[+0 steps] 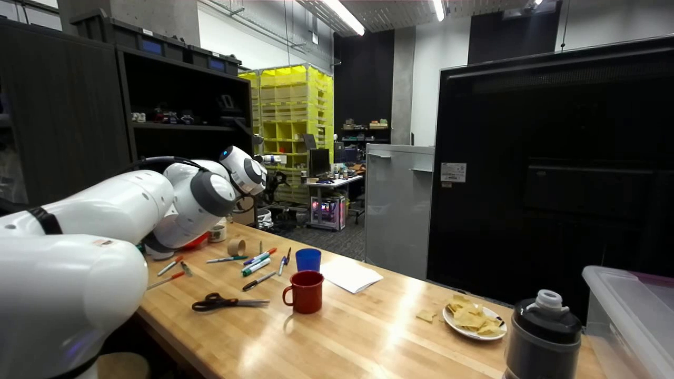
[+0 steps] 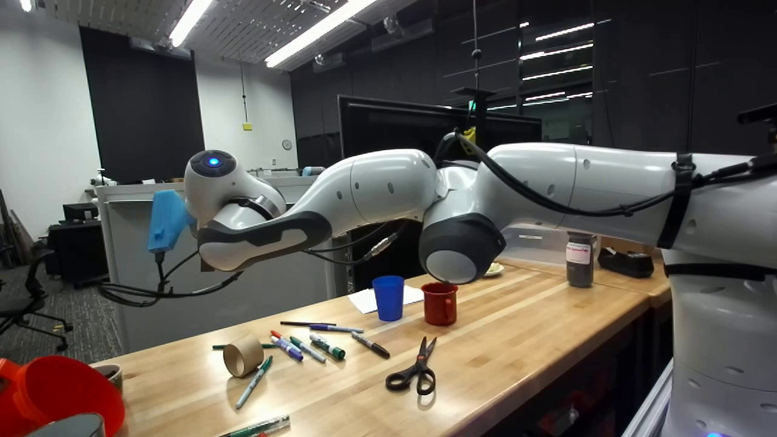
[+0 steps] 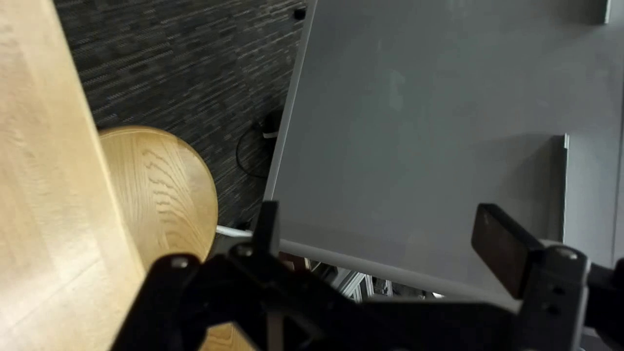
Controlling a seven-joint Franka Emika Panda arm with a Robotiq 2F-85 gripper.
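In the wrist view my gripper stands open, its two dark fingers wide apart and nothing between them. Behind the gap lies a grey panel, with the wooden table's edge off to the left. The arm stretches over the table in both exterior views; in exterior view 1 the gripper is a small dark shape beyond the table's far end. On the table stand a red mug and a blue cup. Black-handled scissors and several markers lie nearby, apart from the gripper.
A cardboard ring and a red container are at one end. White paper, a plate of chips and a bottle stand toward the other. A round stool sits below the table edge. Bare wood lies before the mug.
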